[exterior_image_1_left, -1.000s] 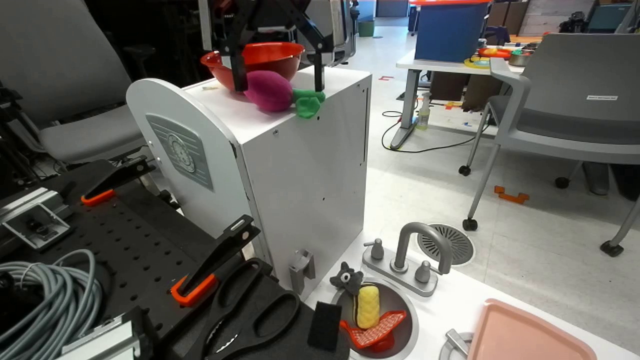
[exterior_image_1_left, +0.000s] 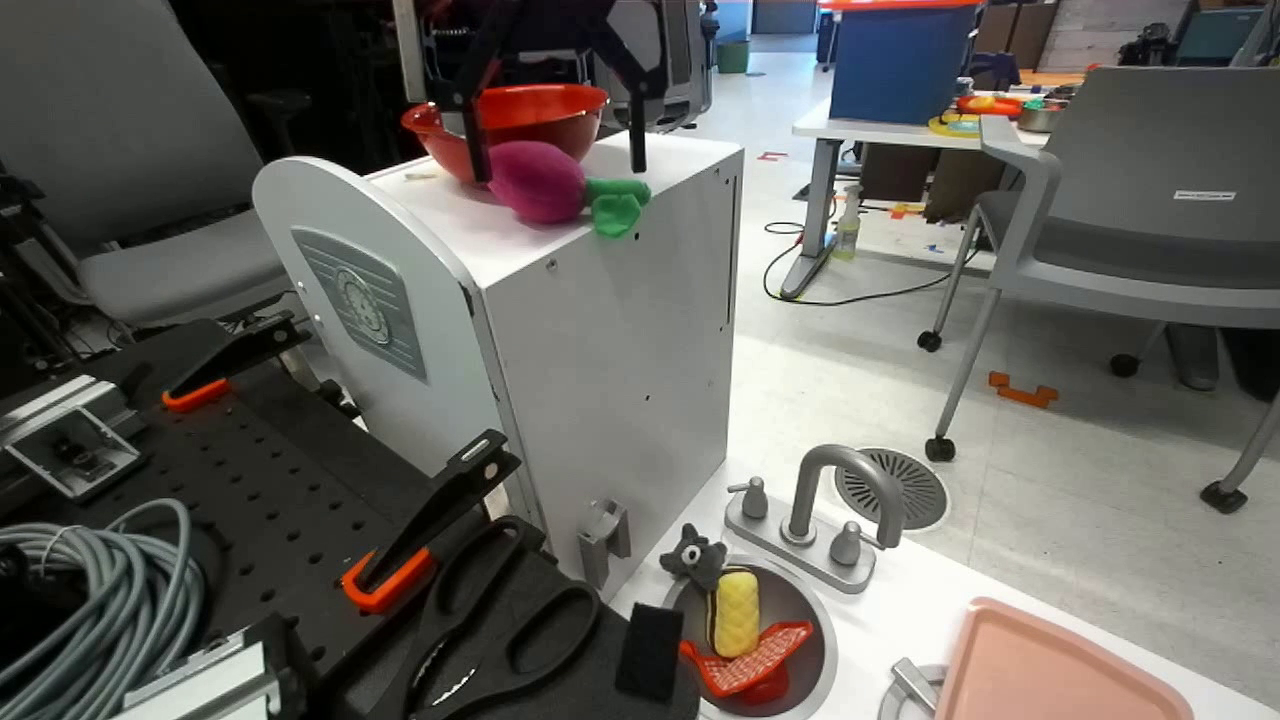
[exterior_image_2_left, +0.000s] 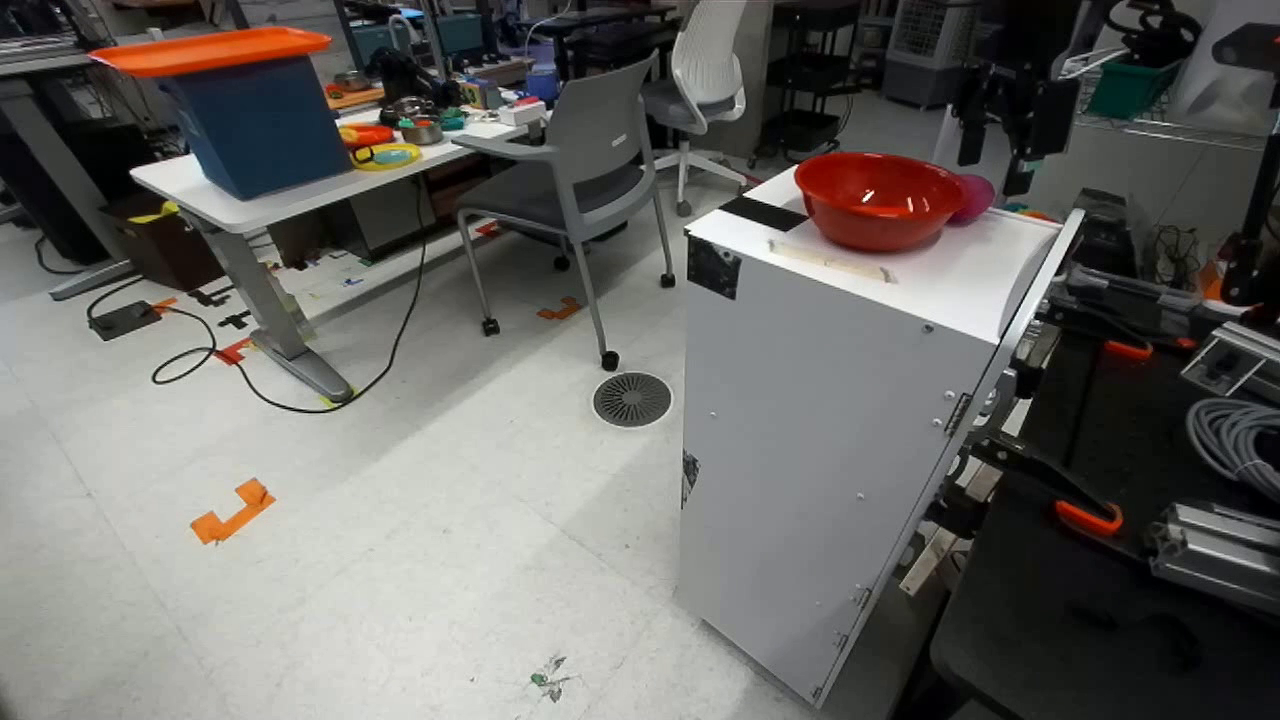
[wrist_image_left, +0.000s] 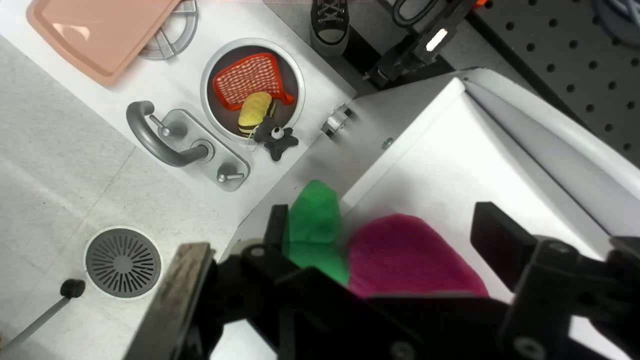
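A plush vegetable with a magenta body (exterior_image_1_left: 537, 182) and green leaves (wrist_image_left: 315, 225) lies on the white cabinet top (exterior_image_1_left: 690, 162), its leaves hanging over the edge toward the sink. My gripper (exterior_image_1_left: 561, 168) is open above it, one finger on each side in exterior view 1. From the wrist view the plush shows between the spread fingers, partly hidden by the gripper body. Whether either finger touches it, I cannot tell. Right behind the plush stands a glossy red bowl (exterior_image_2_left: 882, 198).
Beside the cabinet, a toy sink (wrist_image_left: 298, 75) holds a red mesh piece (wrist_image_left: 249, 78) and a yellow plush (wrist_image_left: 255, 111); a grey plush (wrist_image_left: 276, 138) is at its rim. A faucet (wrist_image_left: 174, 153) and pink tray (wrist_image_left: 102, 30) are nearby. The cabinet's raised end panel (exterior_image_1_left: 360, 276) borders the top.
My gripper has not moved, its fingertips still beside the plush. The plush and bowl look unmoved.
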